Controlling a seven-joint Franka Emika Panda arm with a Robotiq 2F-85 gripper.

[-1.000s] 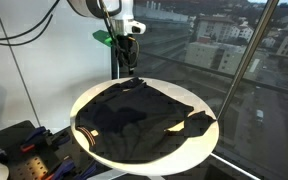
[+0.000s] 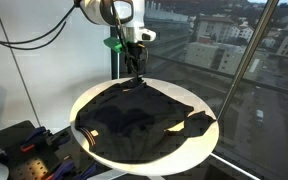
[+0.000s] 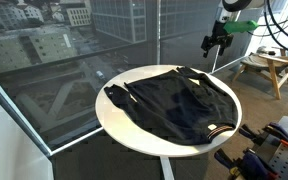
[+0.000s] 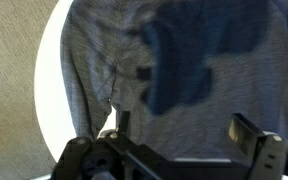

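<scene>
Spread over the round white table is a dark garment (image 2: 134,120), apparently a sweater or shirt, with its sleeves reaching toward the table's edges. In the second exterior view the same dark cloth (image 3: 174,105) covers much of the tabletop. My gripper (image 2: 134,70) hangs above the far part of the cloth, clear of it. Seen from the wrist, the gripper is open, its two fingers wide apart with only cloth well below them. The arm's shadow falls on the garment.
The white tabletop (image 2: 189,155) is bare around the garment, mostly along its rim. A wooden stool or small table (image 3: 269,62) stands beyond the table. Large windows line one side, and dark equipment (image 2: 44,140) sits by the near left edge.
The arm has shifted slightly to the right in exterior view 1 over the last second. The garment lies as before.
</scene>
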